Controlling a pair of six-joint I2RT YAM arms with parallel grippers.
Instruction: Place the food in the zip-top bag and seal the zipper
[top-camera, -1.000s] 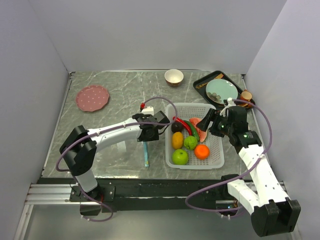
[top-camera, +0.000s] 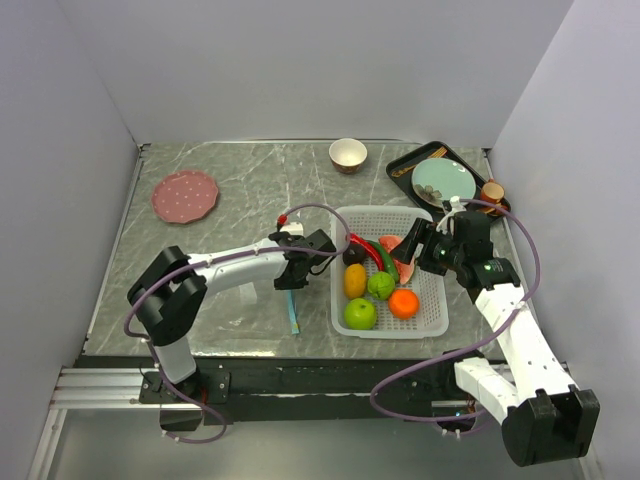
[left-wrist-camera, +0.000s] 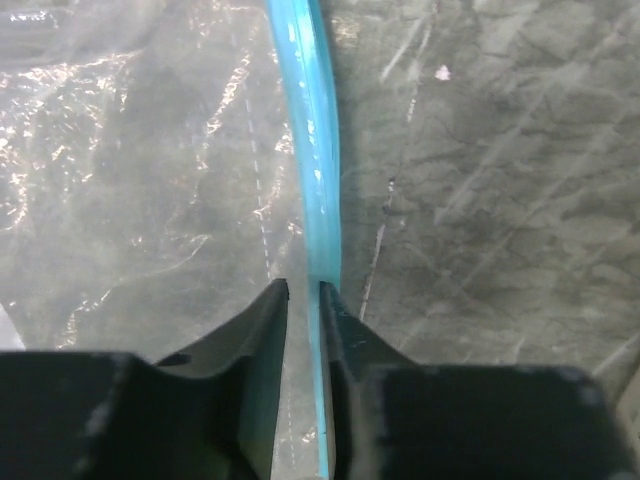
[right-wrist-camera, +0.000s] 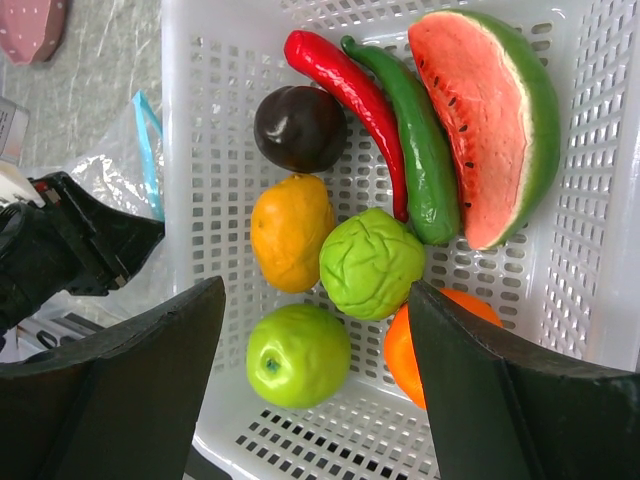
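Note:
The clear zip top bag lies flat on the table, its blue zipper strip running along the right side. In the left wrist view my left gripper is slightly open over the strip, which shows in the narrow gap beside the right finger. Whether the fingers touch it cannot be told. In the top view this arm hides the strip's far part. My right gripper hangs open above the white basket, nothing between its fingers. In the basket lie a green apple, an orange, lettuce and a mango.
Also in the basket are a red chili, green pepper, watermelon slice and dark round fruit. A pink plate, a bowl and a black tray stand farther back.
My left arm has shifted slightly toward the front over the blue strip. The right gripper stays nearly in place above the basket, and the food has not moved.

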